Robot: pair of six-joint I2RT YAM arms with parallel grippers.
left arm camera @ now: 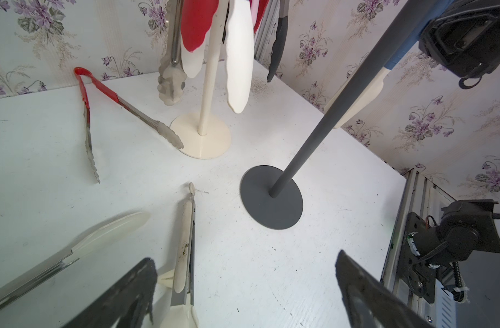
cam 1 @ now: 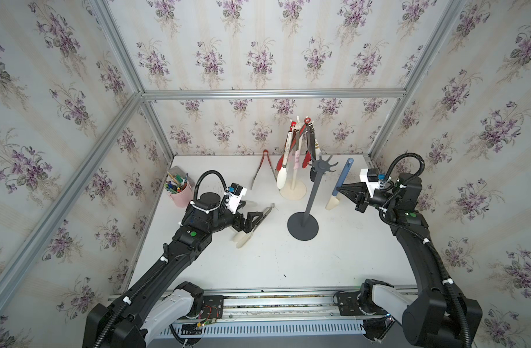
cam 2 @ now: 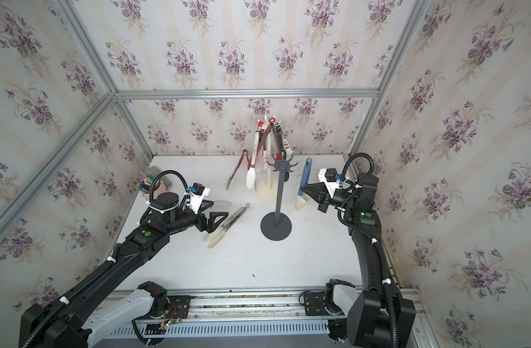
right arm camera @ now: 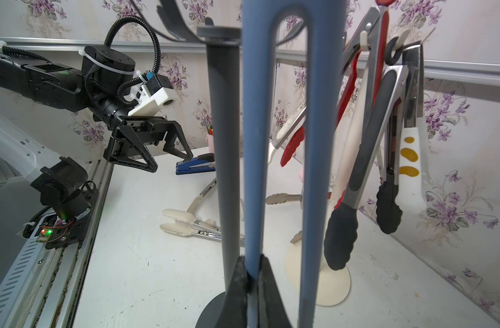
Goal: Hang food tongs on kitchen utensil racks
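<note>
A dark grey rack with a hooked top stands front centre on a round base. Just right of it, my right gripper is shut on blue tongs with cream heads, held upright with their upper end near the hooks. My left gripper stands open over loose tongs lying on the table, holding nothing. Red-handled tongs lie at the back.
Behind, a cream rack carries several tongs. A pink pen cup and a blue stapler are at the left. The table's front is largely clear.
</note>
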